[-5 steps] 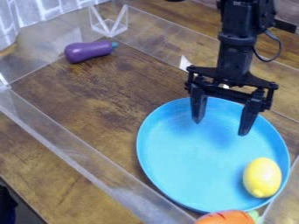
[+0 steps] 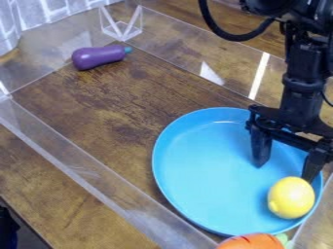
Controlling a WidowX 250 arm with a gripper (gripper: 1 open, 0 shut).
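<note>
My black gripper (image 2: 286, 142) hangs at the right edge over the blue plate (image 2: 196, 175), open, its fingers reaching down above the plate's back right part. A yellow lemon-like object (image 2: 290, 199) lies on the plate at the front right, just below the fingers.
A purple eggplant (image 2: 96, 58) lies at the upper left. An orange object (image 2: 247, 241) is cut off at the bottom edge. Clear plastic walls border the wooden surface, which is bare left of the plate.
My gripper has moved to the right and slightly lower, from over the middle back of the plate to above the lemon. The objects have not visibly moved.
</note>
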